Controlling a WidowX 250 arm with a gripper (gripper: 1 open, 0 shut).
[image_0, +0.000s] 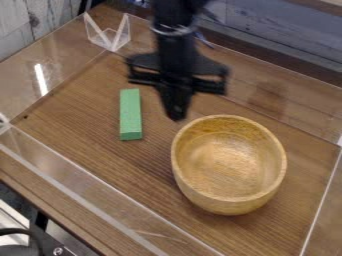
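My gripper is dark and motion-blurred, raised over the middle of the table, up and to the right of a green block; whether its fingers are open or shut cannot be made out. The green block lies flat and lengthwise on the wooden table, apart from the gripper. A large tan bowl sits at the right, below the gripper.
A clear plastic object stands at the back left, and another clear piece at the left edge. The front left and the back right of the table are free.
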